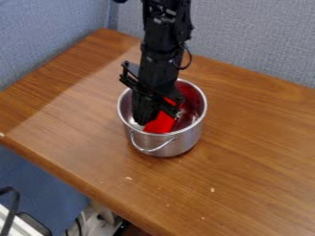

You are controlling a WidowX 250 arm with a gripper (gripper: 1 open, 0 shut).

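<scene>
A silver metal pot (172, 144) with a wire handle stands on the wooden table. Inside it lies a red object (161, 123), partly hidden by my black gripper (150, 109), which reaches down over the pot's left half. The fingertips are dark and crowded by the arm; nothing can be seen held between them.
The wooden table (252, 175) is bare to the left and right of the pot. A grey padded wall stands behind, and the table's front-left edge drops to a blue floor with some cables.
</scene>
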